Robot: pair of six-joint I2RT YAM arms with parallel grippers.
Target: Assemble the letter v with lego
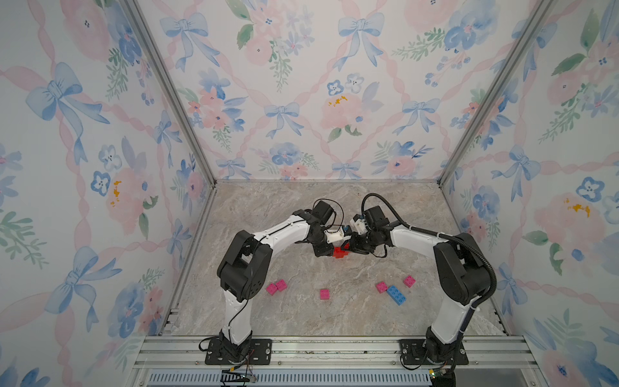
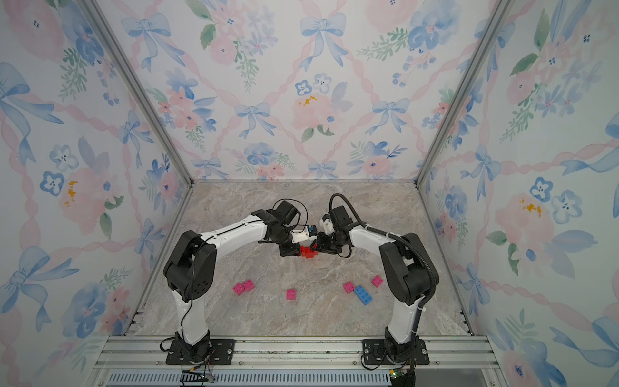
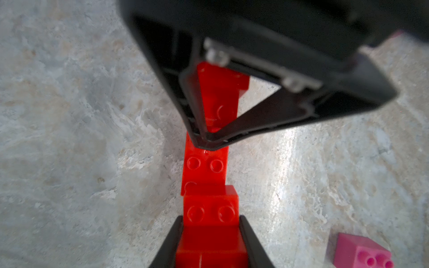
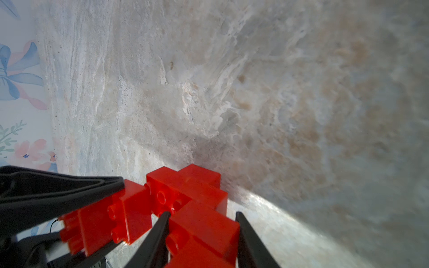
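Two red brick pieces meet at the middle, one in each gripper. In the left wrist view, my left gripper is shut on the near red brick, with studded red bricks (image 3: 204,165) running away from it under the other gripper's black fingers. In the right wrist view, my right gripper is shut on a red brick at the bottom, beside more red bricks (image 4: 187,189) in a stepped, angled arrangement. The exact shape of the whole group is partly hidden by both grippers.
Several loose pink bricks (image 1: 324,294) and a blue brick (image 1: 396,294) lie along the front of the marble surface. The back and sides of the surface are clear, inside patterned walls.
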